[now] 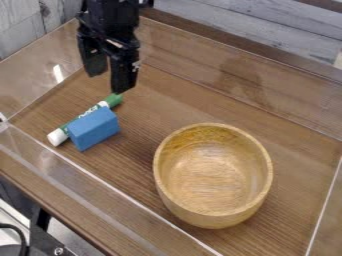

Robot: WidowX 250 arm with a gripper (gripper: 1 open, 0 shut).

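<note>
My gripper [110,62], dark and pointing down, hangs open at the upper left, above and behind a blue block [94,128]. A small green and white tube-like object [102,108] lies beside the block, partly behind it. Nothing shows between the fingers.
A large tan oval bowl [214,175] sits at the lower right of the wooden table [267,80]. The back and right of the table are otherwise clear. A black cable [14,240] shows at the lower left edge.
</note>
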